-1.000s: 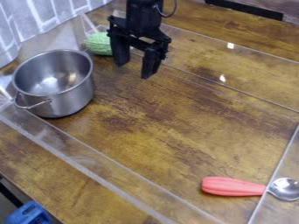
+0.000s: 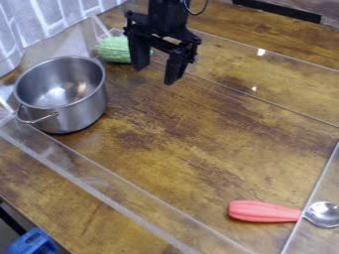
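Note:
The black gripper hangs at the top centre of the camera view, above the wooden table, right of a green corn-like object that it partly overlaps. Its fingers are open. A steel pot with a wire handle sits at the left. A spoon with a pink handle and metal head lies at the lower right.
Clear plastic walls edge the wooden table at left and right. A blue object shows at the bottom-left corner. The middle and upper right of the table are bare.
The gripper has shifted very slightly; the pot, the green object and the spoon are unchanged.

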